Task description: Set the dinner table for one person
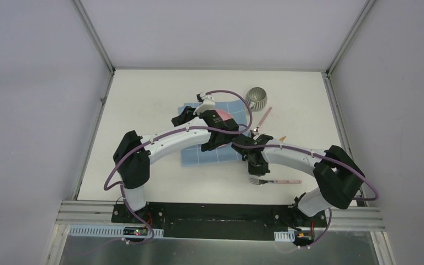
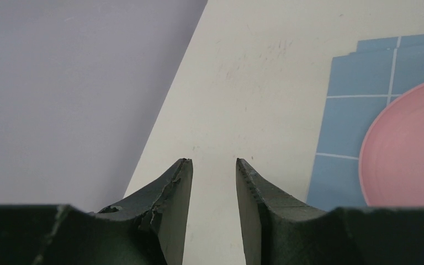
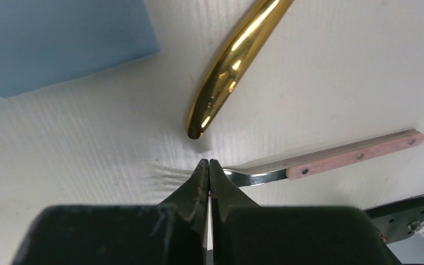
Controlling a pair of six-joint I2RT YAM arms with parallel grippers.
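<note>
A pink plate (image 2: 403, 154) on a blue placemat (image 1: 199, 157) is partly hidden by my left arm in the top view. My left gripper hangs open above the left side, nothing between its fingers. My right gripper is shut, low over a pink-handled fork (image 3: 353, 154), whose head it partly hides; I cannot tell whether it touches it. A gold handle (image 3: 232, 66) lies beside the placemat's corner. Farther back lie another pink-handled utensil (image 1: 265, 115) and a ribbed metal cup (image 1: 256, 97).
The white table (image 1: 138, 94) is clear at the left and back left. Walls border it at left, right and back. A rail (image 1: 85, 205) runs along the front edge, near the fork.
</note>
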